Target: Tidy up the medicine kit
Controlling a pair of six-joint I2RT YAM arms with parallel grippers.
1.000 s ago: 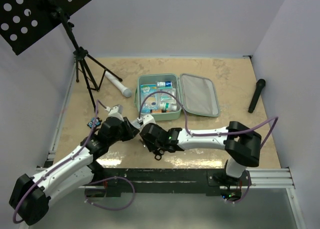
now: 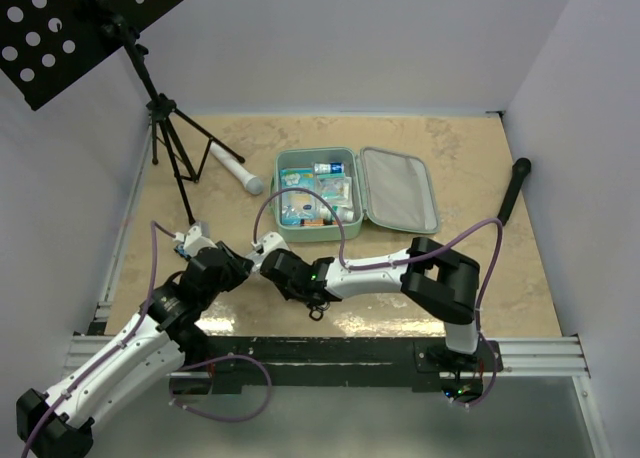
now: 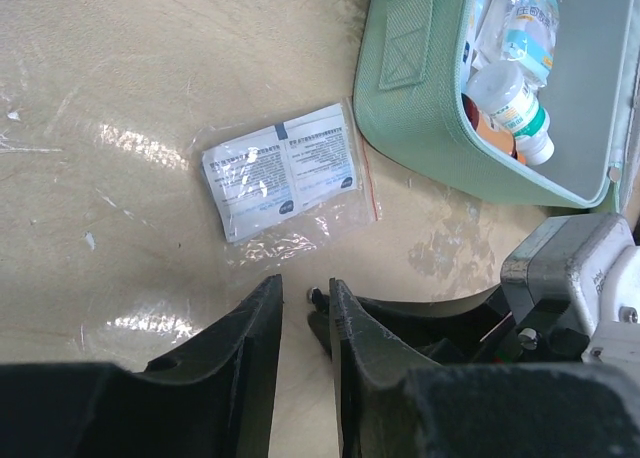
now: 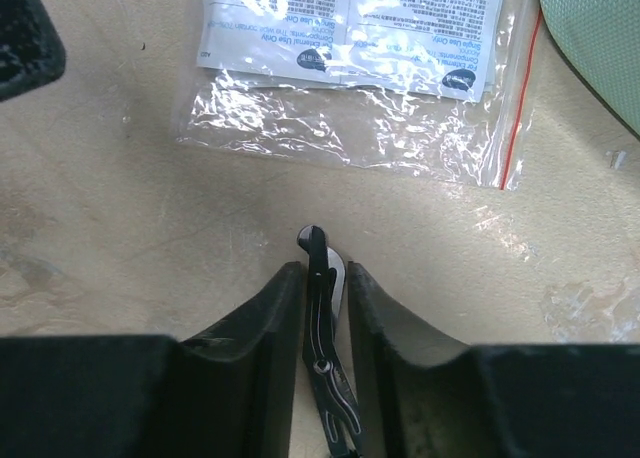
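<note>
The green medicine kit stands uncovered, with bottles and packets inside. A clear zip bag of white printed packets lies flat on the table beside the kit. My left gripper is partly open near the bag's lower edge, nothing between its fingers. Black-handled scissors lie below the bag in the right wrist view. The right gripper is partly open, with the scissors showing in the gap between its fingers; whether they touch is unclear. In the top view, the scissors' loops show beside the right gripper, and arms hide most of the bag.
The kit's lid is folded out to the right. A black stand and a white tube are at the left back; a black microphone-like object lies far right. The right side of the table is clear except for the black microphone-like object.
Both grippers have shifted left across the table, close together. The kit and the scissors' loops have stayed in place.
</note>
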